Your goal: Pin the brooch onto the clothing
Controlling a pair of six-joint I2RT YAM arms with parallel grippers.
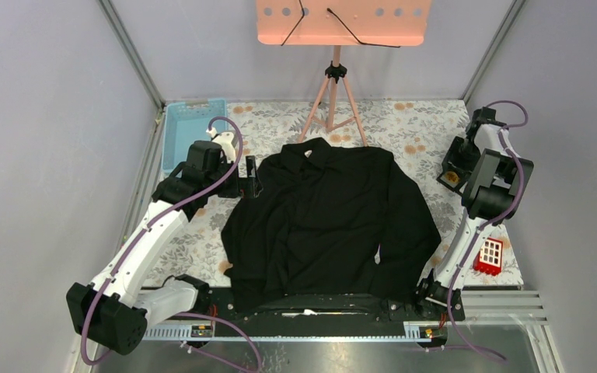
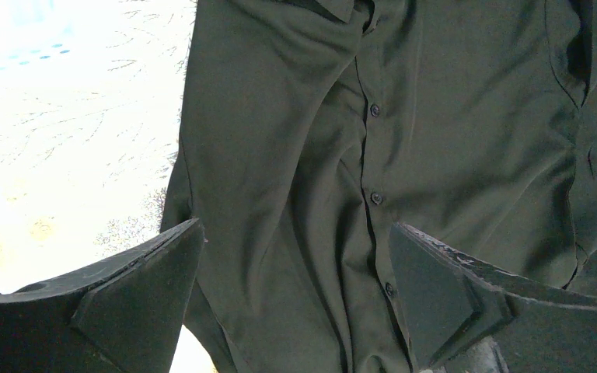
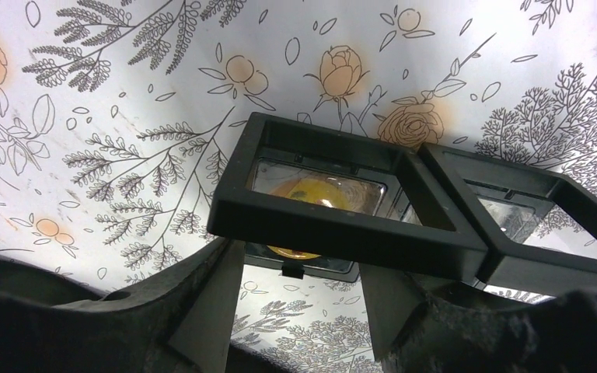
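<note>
The black buttoned garment (image 1: 326, 225) lies spread over the middle of the table. My left gripper (image 1: 250, 177) hangs over its upper left part, open and empty in the left wrist view (image 2: 297, 249). At the right, my right gripper is at a black box (image 3: 342, 229) with a clear window and something round and yellow (image 3: 319, 194) inside, presumably under the lid; its fingers stand apart on the box's near side, partly hidden beneath the frame, so contact is unclear. A second black box (image 3: 544, 264) sits beside it.
A blue basket (image 1: 190, 128) is at the back left. A pink stand (image 1: 342, 23) rises at the back middle. A red grid tray (image 1: 488, 256) lies at the front right. Flowered table surface shows around the garment.
</note>
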